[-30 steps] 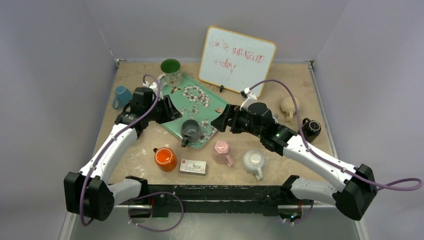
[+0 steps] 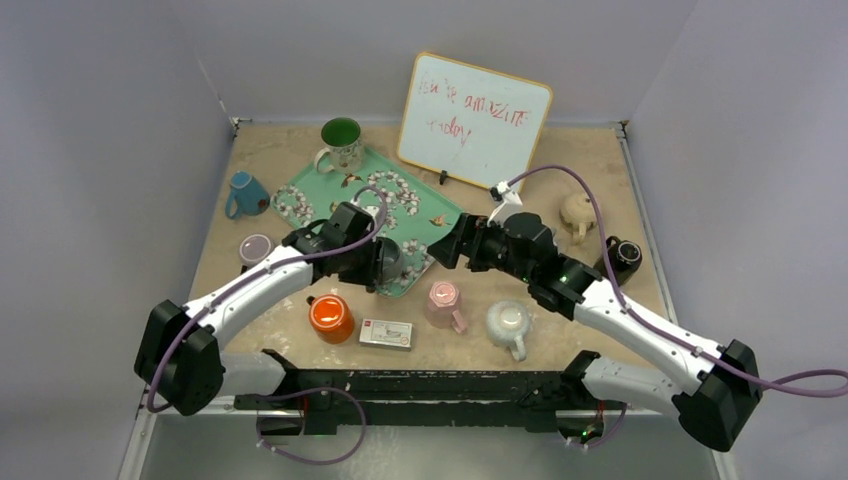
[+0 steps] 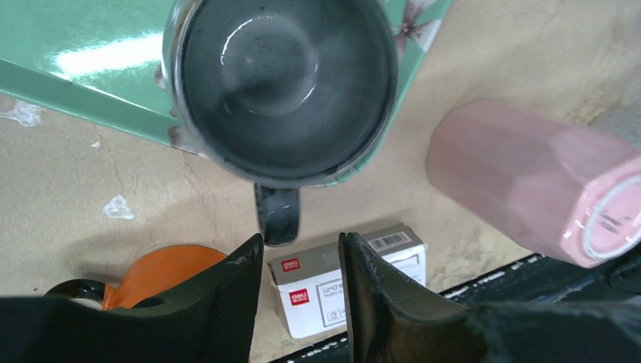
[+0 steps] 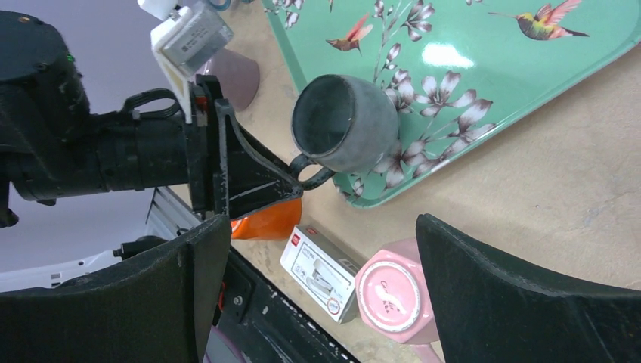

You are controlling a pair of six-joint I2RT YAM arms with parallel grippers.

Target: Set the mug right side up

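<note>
A dark grey mug (image 4: 355,121) stands upright on the green tray (image 4: 574,76) at its near corner, its rim facing up. My left gripper is open just above the mug's handle (image 3: 278,219), with nothing held. In the top view it partly hides the mug (image 2: 390,255). My right gripper (image 2: 450,245) hangs open to the right of the mug, above the tray's edge, with nothing between its fingers.
An orange mug (image 2: 330,318), a white box (image 2: 385,335), a pink mug (image 2: 444,300) and a white teapot (image 2: 508,325) sit along the front. Several mugs stand at the left, back and right. A whiteboard (image 2: 473,115) leans at the back.
My left arm has moved toward the front and right, lowering its gripper onto the grey mug's handle side. The right arm has shifted only slightly; the mug looks unmoved.
</note>
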